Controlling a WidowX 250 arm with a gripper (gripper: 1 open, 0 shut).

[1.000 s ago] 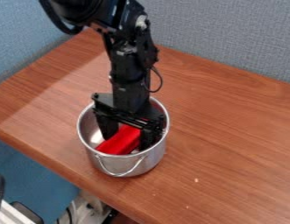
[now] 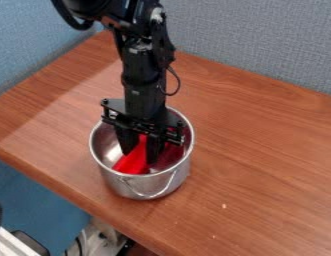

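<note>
A metal pot point(image 2: 162, 183) with a wire handle stands on the wooden table near its left front edge. A red object point(image 2: 132, 160) lies inside it, partly hidden. My black gripper point(image 2: 153, 150) reaches down into the pot from above, its lower part over and beside the red object. Whether the fingers are open or closed on it is not clear.
The wooden table point(image 2: 268, 170) is clear to the right and behind. A blue-grey wall runs along the back and left. Some dark and white items lie below the table's front left edge.
The gripper has shifted slightly left and up inside the pot since about a second ago. The red object's visible shape has changed a little.
</note>
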